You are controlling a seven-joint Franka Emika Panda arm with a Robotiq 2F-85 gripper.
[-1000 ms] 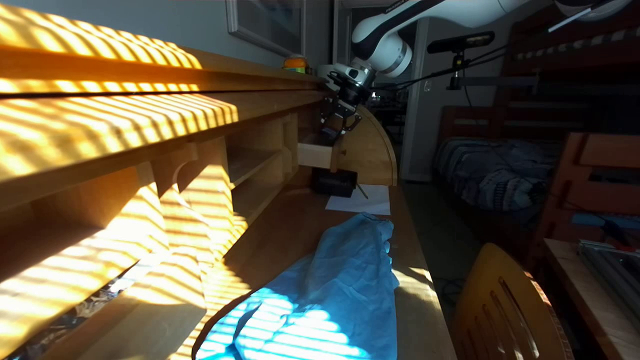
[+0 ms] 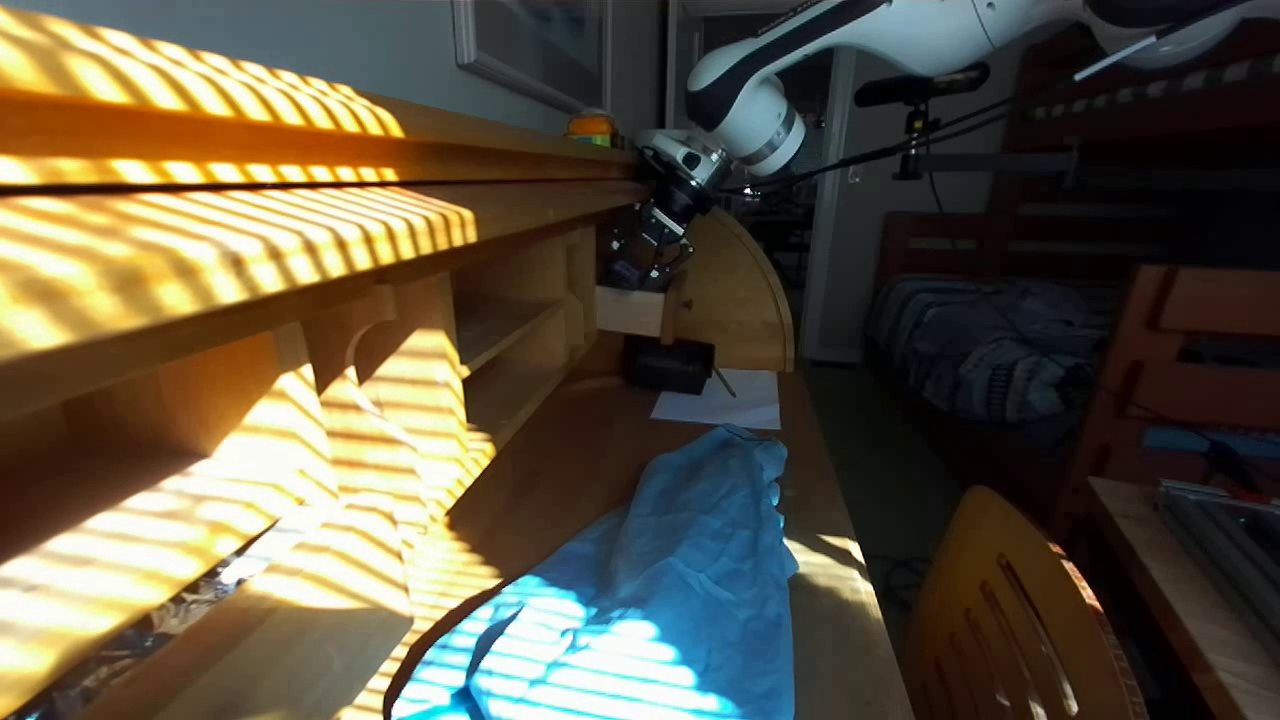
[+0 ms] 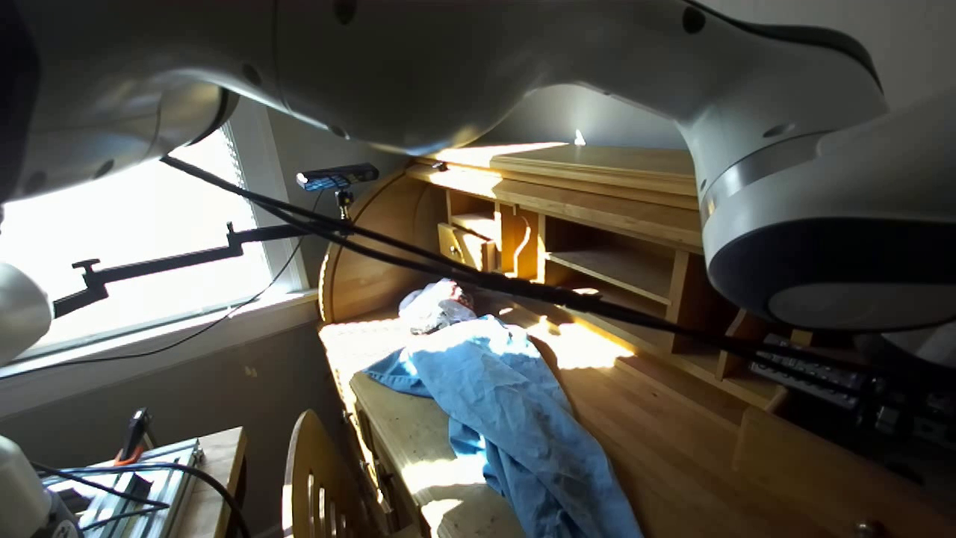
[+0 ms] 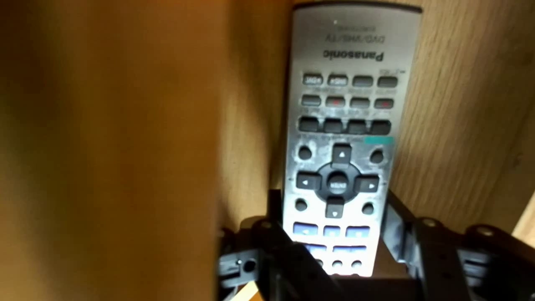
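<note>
Seen from above in the wrist view, a silver Panasonic remote control (image 4: pixel 337 150) has dark buttons and lettering that reads upside down. My gripper is shut on the lower part of the remote, with one of its fingers (image 4: pixel 396 228) against the right edge and the other along the left edge. In exterior view 1 my gripper (image 2: pixel 644 270) is over the pulled-out small drawer (image 2: pixel 630 312) at the desk's far end. The remote is hard to make out there, and I cannot tell how far it is above the drawer floor.
Below the drawer sit a black box (image 2: pixel 669 365) and a white sheet (image 2: pixel 738 400) with a pencil. A light blue cloth (image 2: pixel 708 516) covers much of the desktop. Shelf partitions (image 2: pixel 510 324) line the left side. A blurred wooden edge (image 4: pixel 160 150) fills the wrist view's left.
In exterior view 1 my arm and gripper have moved left, towards the shelf wall, and now stand over the drawer's left part. The drawer and desktop items look unmoved.
</note>
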